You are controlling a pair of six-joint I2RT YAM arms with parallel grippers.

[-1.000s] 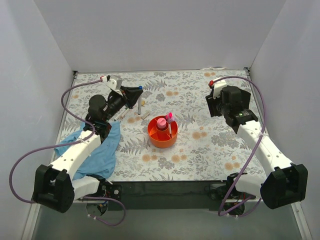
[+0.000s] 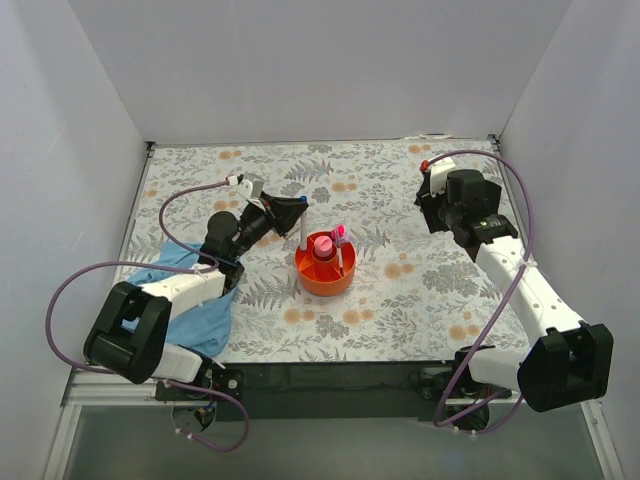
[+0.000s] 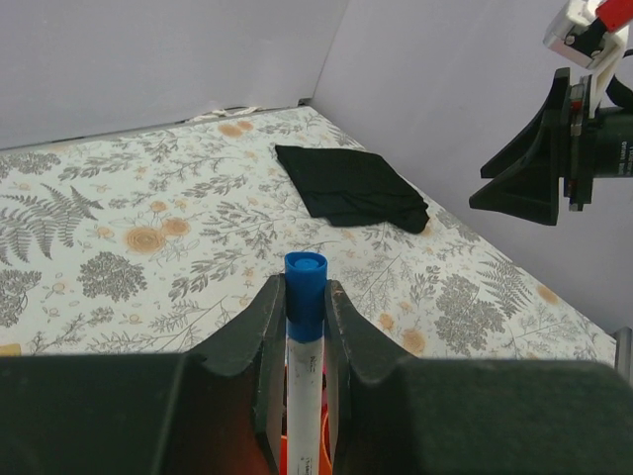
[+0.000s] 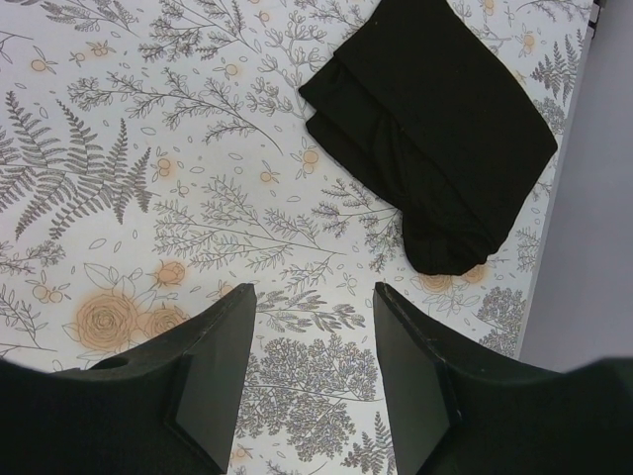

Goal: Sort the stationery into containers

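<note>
An orange bowl (image 2: 324,282) on the floral table holds a pink cylinder (image 2: 323,243) and pink-topped items (image 2: 339,236). My left gripper is shut on an upright white marker with a blue cap (image 3: 306,277), over the bowl's left side in the top view. My right gripper is open and empty, raised at the table's right side near a black cloth (image 4: 445,129).
A blue cloth (image 2: 200,320) lies at the left front of the table. The middle back and right front of the table look clear. Walls stand on either side and behind.
My left gripper has moved right and toward the front with the marker, to the orange bowl. The right arm has shifted only slightly.
</note>
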